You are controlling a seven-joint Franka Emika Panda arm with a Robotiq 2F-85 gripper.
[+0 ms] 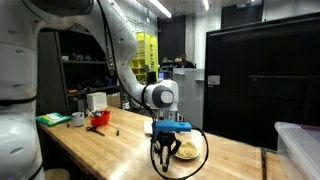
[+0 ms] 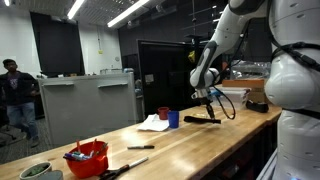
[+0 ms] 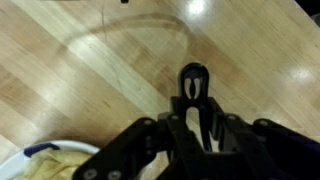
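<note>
In the wrist view my gripper points down over bare wood, its black fingers close together. A slender dark object (image 3: pixel 206 125) seems to be between them; what it is cannot be told. Exterior view 1 has the gripper (image 1: pixel 165 160) low over the table, left of a bowl (image 1: pixel 187 150) with yellowish cloth in it. That bowl's rim (image 3: pixel 38 148) and the cloth (image 3: pixel 55 165) show at the wrist view's lower left. In exterior view 2 the gripper (image 2: pixel 208 112) is at the far right part of the table, by a flat black shape (image 2: pixel 198 121).
A blue cup (image 2: pixel 173 119), a white cloth (image 2: pixel 153 123) and a red container (image 2: pixel 163 112) stand beyond the middle. Closer to exterior view 2 are a red basket (image 2: pixel 88 163) and black-handled tools (image 2: pixel 125 167). Bare table (image 1: pixel 230 160) lies right of the bowl.
</note>
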